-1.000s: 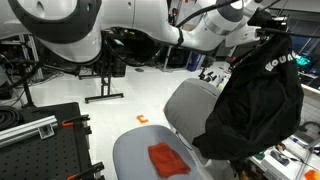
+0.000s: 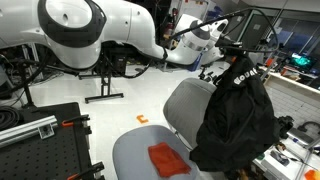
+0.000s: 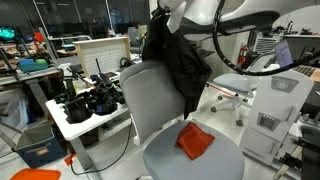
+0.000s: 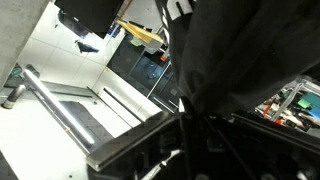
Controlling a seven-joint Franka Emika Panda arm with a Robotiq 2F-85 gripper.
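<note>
A large black cloth [image 2: 238,115] hangs in folds from my gripper [image 2: 240,52], beside and partly in front of the right side of a grey chair's backrest [image 2: 190,108]. In the wrist view the gripper is shut, with the dark fabric [image 4: 235,45] bunched at its fingertips. Across the exterior view 2 the same cloth [image 3: 185,68] hangs behind and above the chair back. Whether it touches the backrest, I cannot tell. A folded red cloth [image 2: 168,159] lies on the chair's seat [image 2: 130,152].
Behind the chair stands a white table [image 3: 85,122] with black equipment [image 3: 95,98] on it. A second grey chair [image 3: 232,84] and a white drawer cabinet [image 3: 275,115] are farther right. An orange bin [image 3: 38,145] sits on the floor at left.
My gripper has come down and to the left in exterior view 1, bringing the black cloth with it. Its lower part now hangs lower and more bunched. The red cloth stays put.
</note>
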